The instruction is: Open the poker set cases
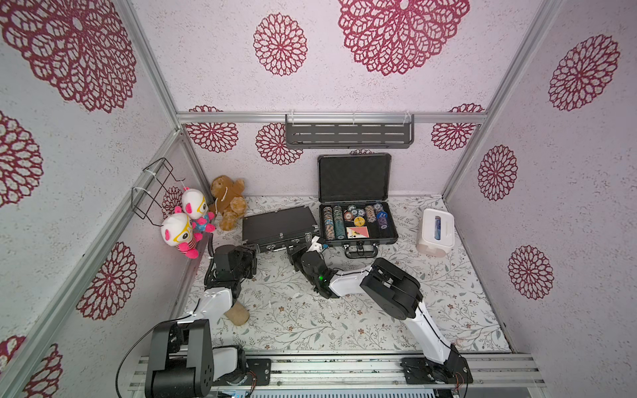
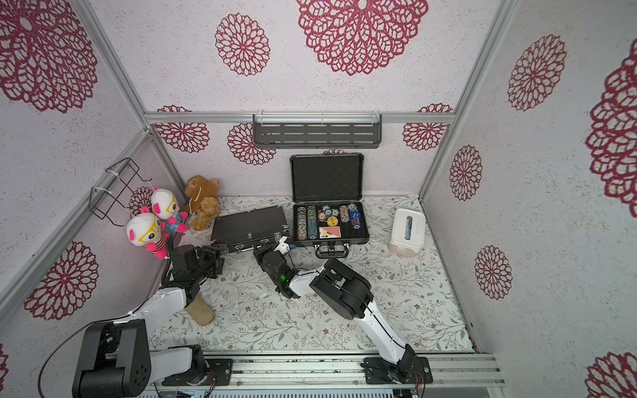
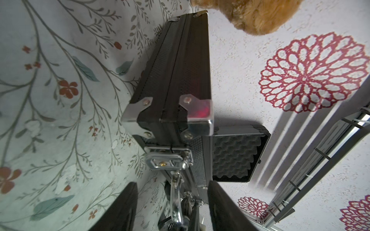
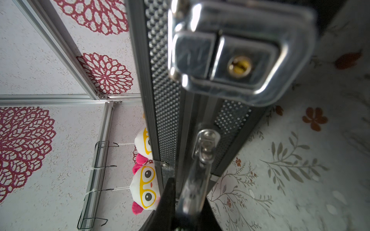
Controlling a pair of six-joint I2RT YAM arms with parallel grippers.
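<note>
The closed black case [image 1: 278, 225] lies at the back left of the table, its silver-cornered end [image 3: 169, 104] facing the left wrist camera. Its front handle [image 4: 192, 188] has silver arms, and my right gripper is shut on it. The lock latch [image 4: 231, 61] beside it looks shut. At the case's front left corner is my left gripper [image 1: 254, 252]. Its fingers [image 3: 125, 206] stand apart, with a gap showing. To the right, a second case [image 1: 355, 179] stands open, showing chips and cards.
A teddy bear [image 1: 229, 202] and two white-and-pink toys [image 1: 177, 229] sit left of the closed case. A lidded white tub [image 1: 436, 232] stands at the right. A brown cylinder [image 1: 237, 313] lies near my left arm. The middle front is clear.
</note>
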